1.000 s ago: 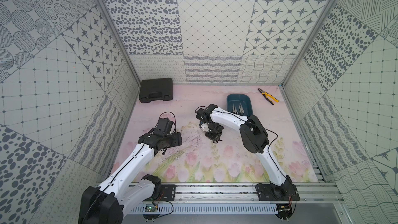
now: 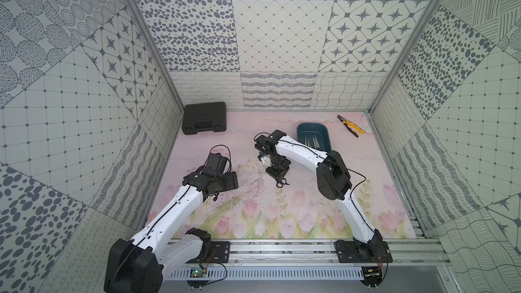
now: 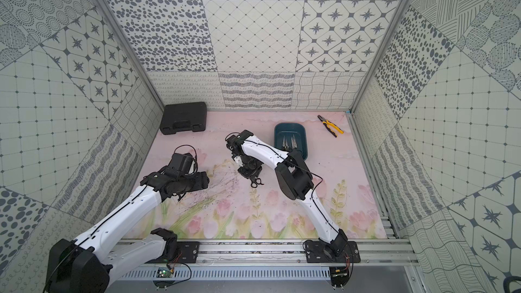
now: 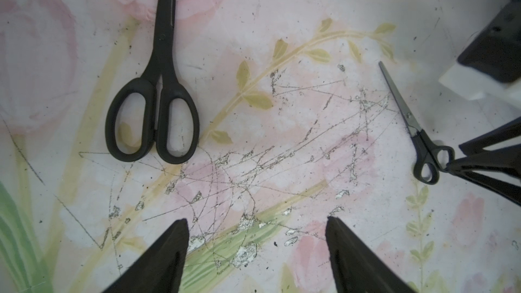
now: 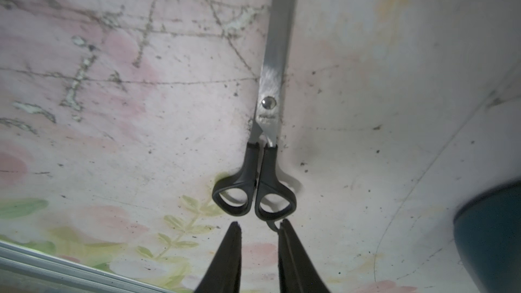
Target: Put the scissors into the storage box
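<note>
Small metal-bladed scissors with black handles lie on the table beneath my right gripper, whose narrowly parted fingertips are at the handle end with nothing held. The same scissors appear at the right of the left wrist view. Large black scissors lie left of them in that view, under my left gripper, which is open and empty. The blue storage box stands at the back right, holding several slim metal tools.
A black case lies at the back left. Yellow-black pliers lie right of the box. The front and right of the table are mostly clear around the right arm.
My right gripper has moved slightly back and left, showing more of the small scissors' handles in the top left view. The left arm has not visibly moved.
</note>
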